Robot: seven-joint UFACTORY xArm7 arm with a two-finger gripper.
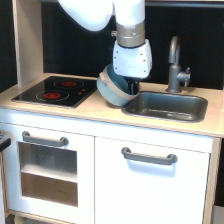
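Note:
A blue-grey pot (112, 91) is tipped on its side-edge over the counter, between the stove and the sink, and looks at least partly off the surface. My gripper (131, 84) points down at the pot's right side, its dark fingers at the rim. It appears shut on the pot, though the fingertips are small and partly hidden against the pot.
To the left lies a black stove top (56, 92) with red burner rings. On the right is a sink (170, 106) with a tall faucet (175, 65) behind it. A wooden counter strip (80, 119) runs along the front, above a white cabinet (150, 185).

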